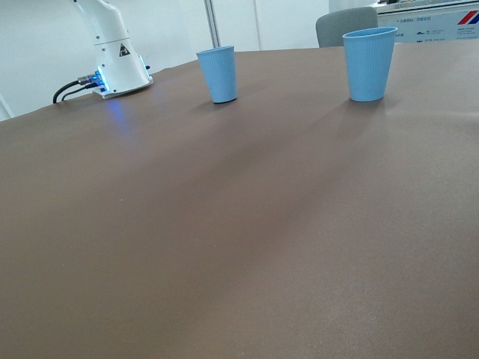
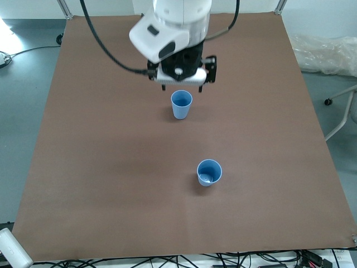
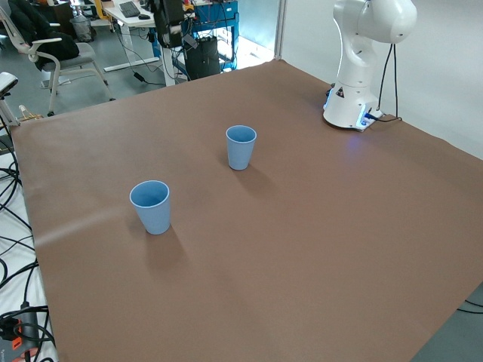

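Note:
Two light blue cups stand upright on the brown table. In the left view one cup (image 2: 182, 107) is near the middle, just below my gripper (image 2: 181, 88), and the other (image 2: 209, 174) is nearer the bottom edge. The top view shows both cups (image 1: 367, 67) (image 1: 217, 78) at table level. The right view shows them as a closer cup (image 3: 151, 211) and a farther cup (image 3: 240, 151). My gripper hangs above the table with two dark fingers apart; nothing shows between them.
The brown table (image 2: 111, 167) is otherwise mostly clear. A white arm base (image 3: 347, 102) stands on its far right in the right view. Cables (image 3: 15, 264) run along one edge, with chairs and a desk beyond.

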